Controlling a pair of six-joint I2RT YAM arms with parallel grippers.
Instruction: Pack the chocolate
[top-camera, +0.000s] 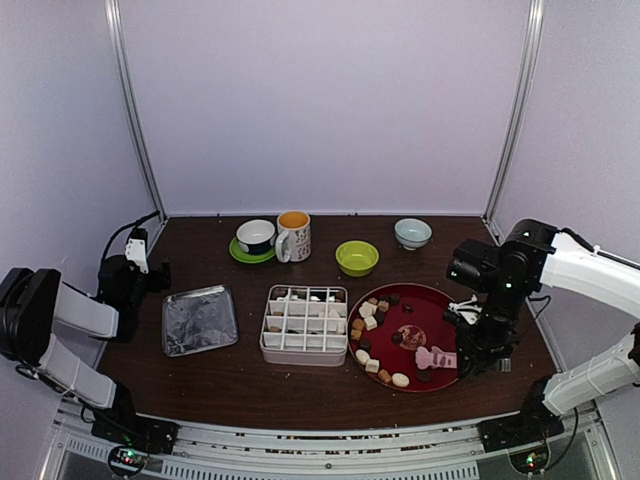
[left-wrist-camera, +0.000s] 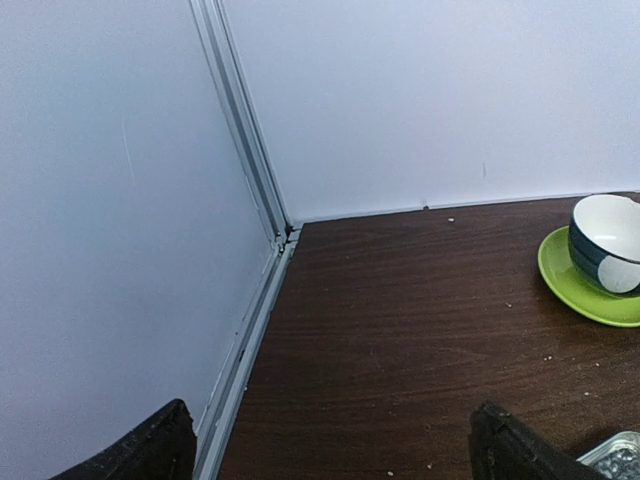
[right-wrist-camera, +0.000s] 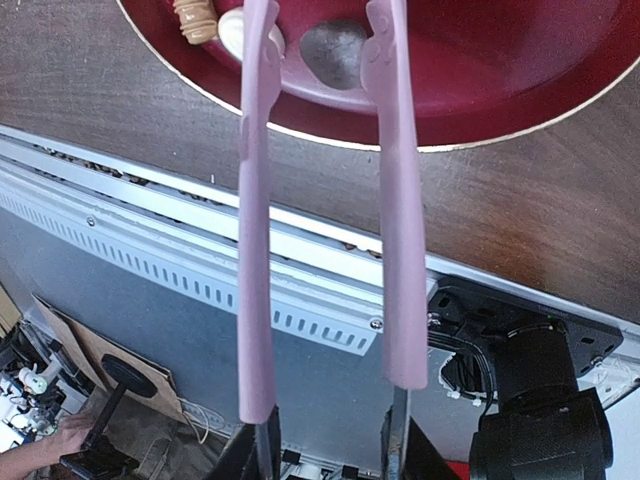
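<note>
Several dark, white and brown chocolates lie along the left and middle of the red plate (top-camera: 440, 321). My right gripper (top-camera: 425, 358) hangs over the plate's lower right part. In the right wrist view the pink tongs it holds (right-wrist-camera: 400, 200) stand apart over a dark grey round piece (right-wrist-camera: 335, 55) on the plate, with a white piece (right-wrist-camera: 236, 35) and a ridged brown piece (right-wrist-camera: 196, 19) beside it. A divided container (top-camera: 303, 354) left of the plate has white compartments. My left gripper (top-camera: 158, 270) is at the far left, open, aimed at empty table in its wrist view.
A metal tray (top-camera: 199, 321) lies left of the container. A green bowl (top-camera: 357, 258), orange mug (top-camera: 293, 240), dark-blue bowl (top-camera: 255, 238) on a green saucer and light-blue bowl (top-camera: 413, 234) stand along the back. The table's front edge borders a metal rail.
</note>
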